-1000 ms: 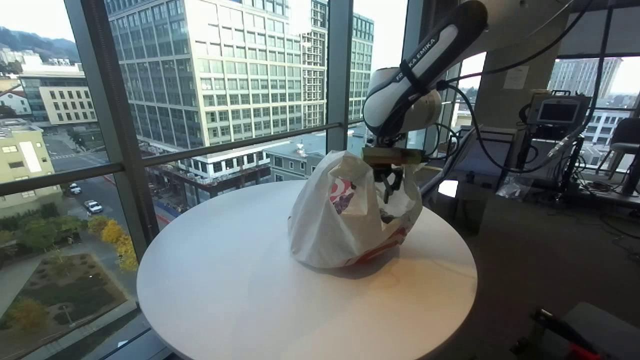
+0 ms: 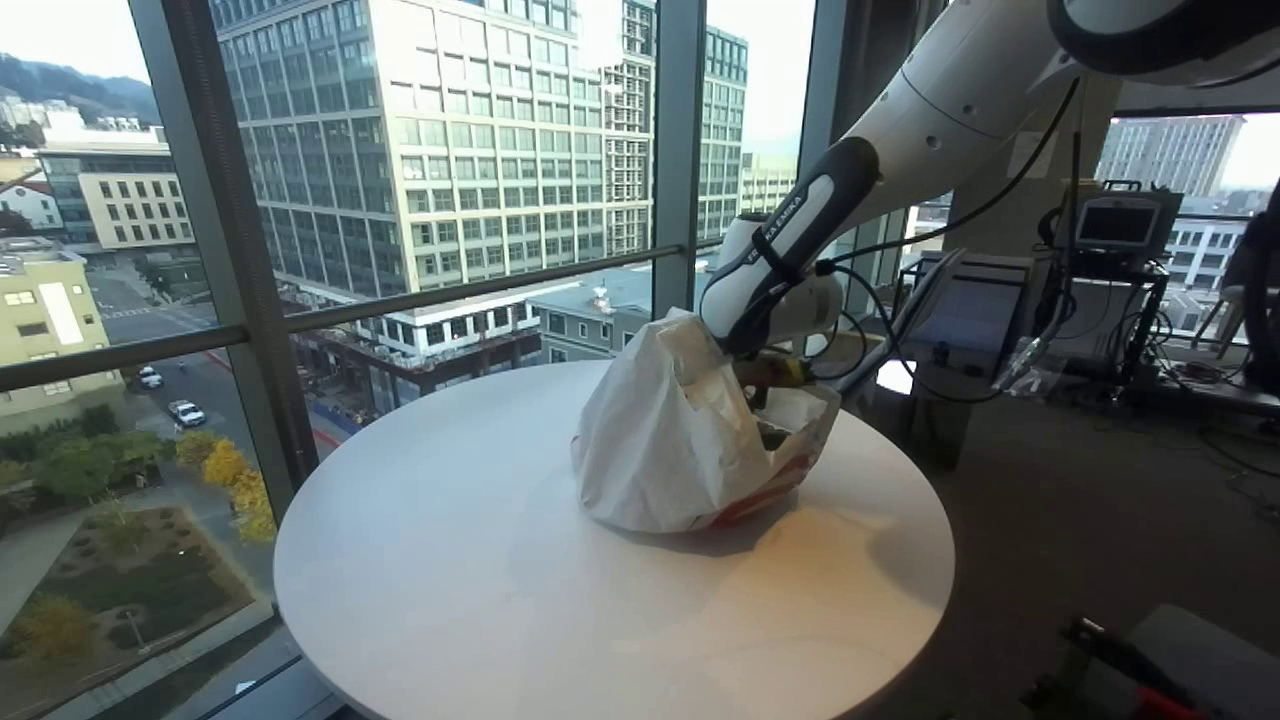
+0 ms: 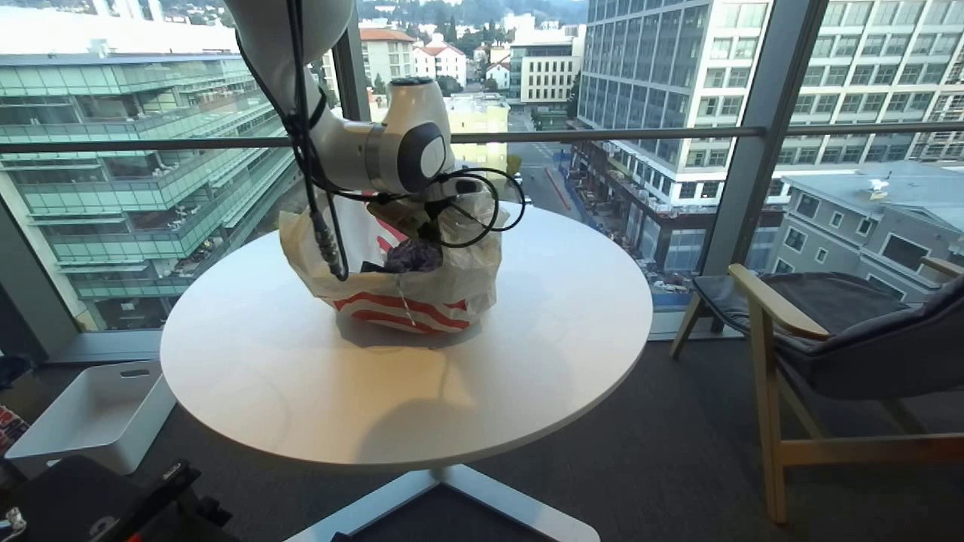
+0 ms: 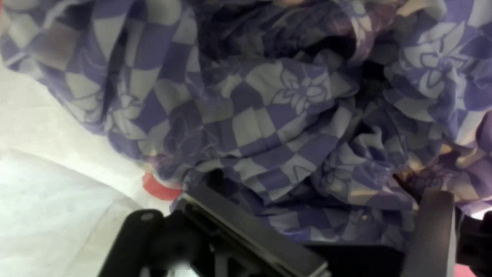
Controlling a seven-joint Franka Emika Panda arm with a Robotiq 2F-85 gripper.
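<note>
A white plastic bag (image 2: pixel 654 432) with red stripes stands on the round white table, its mouth spread open. Inside it lies crumpled purple-and-white checked cloth (image 4: pixel 276 115) with a flower print, filling most of the wrist view; from the second exterior side it shows as a dark bundle (image 3: pixel 413 257). My gripper reaches down into the bag's mouth, fingers apart. Both fingers are close over the cloth's lower edge in the wrist view. Whether they touch it, I cannot tell. In the exterior views the bag's sides and the wrist largely hide the fingertips.
The round table (image 2: pixel 480 600) is otherwise bare, with free room in front of and beside the bag. A white bin (image 3: pixel 95 411) sits on the floor to the left, and a wooden armchair (image 3: pixel 777 361) stands at the right. Windows lie behind.
The arm has come down and slightly left, carrying the gripper from the bag's opening deeper into it. The bag's upper side has shifted, and its inner print no longer shows from the first exterior side.
</note>
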